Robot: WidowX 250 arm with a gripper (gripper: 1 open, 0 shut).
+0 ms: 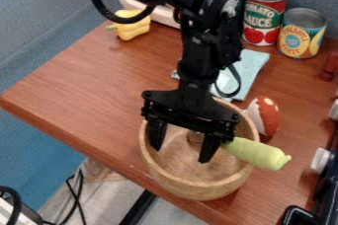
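Note:
My black gripper (181, 144) hangs low over a wooden bowl (185, 176), its fingertips inside it and apart, with no object clearly held between them. A pale green cylindrical object (258, 153) leans across the bowl's right rim, partly behind the gripper. A red-and-white mushroom toy (263, 114) lies just beyond the bowl to the right.
A light blue cloth (250, 70) lies behind the arm. Two cans, tomato (262, 17) and yellow-labelled (301, 37), stand at the back right. A yellow object (129, 28) is at the back left. The table's left part (73, 101) is otherwise clear.

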